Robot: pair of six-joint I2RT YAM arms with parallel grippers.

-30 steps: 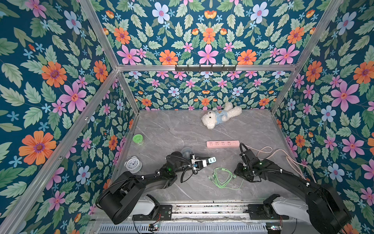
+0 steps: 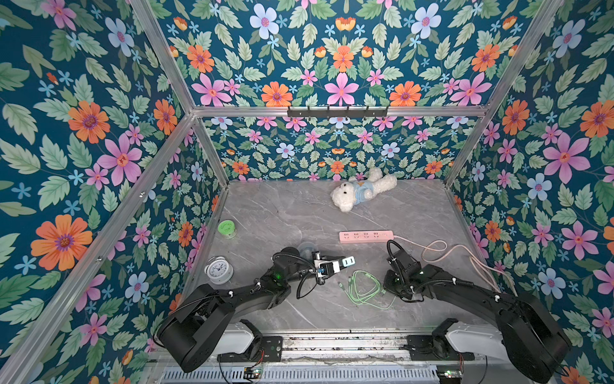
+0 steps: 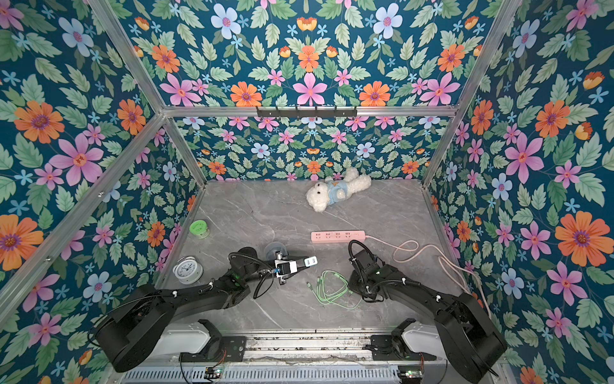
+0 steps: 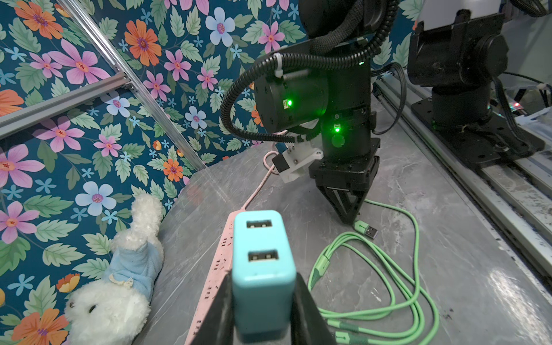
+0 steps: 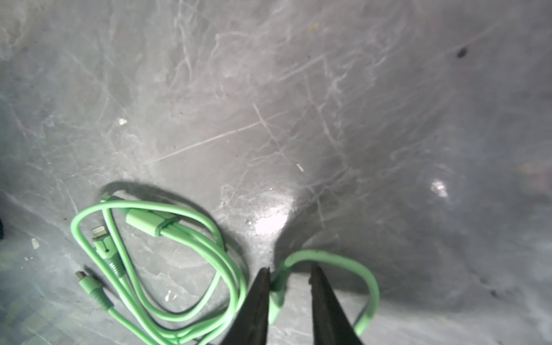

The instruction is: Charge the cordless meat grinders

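A pale blue charger block (image 4: 263, 253) with two USB ports is clamped in my left gripper (image 2: 344, 261), raised over the middle of the table. The looped green cable (image 2: 362, 299) lies on the table between the two grippers. One USB plug (image 4: 365, 229) of it is close to the tips of my right gripper, which points down at the table. In the right wrist view, a stretch of cable (image 5: 278, 287) stands between the parted fingers, nearer the left one. No meat grinder can be made out.
A pink power strip (image 2: 366, 236) lies behind the cable, its cord running right. A plush toy (image 2: 363, 190) is at the back. At left are a white clock (image 2: 218, 270) and a green-lidded container (image 2: 226, 228). A clear round vessel (image 3: 275, 248) sits behind the left arm.
My right gripper moved slightly left, toward the cable coil. The cable's right side shifted a little. My left arm and the charger look unmoved.
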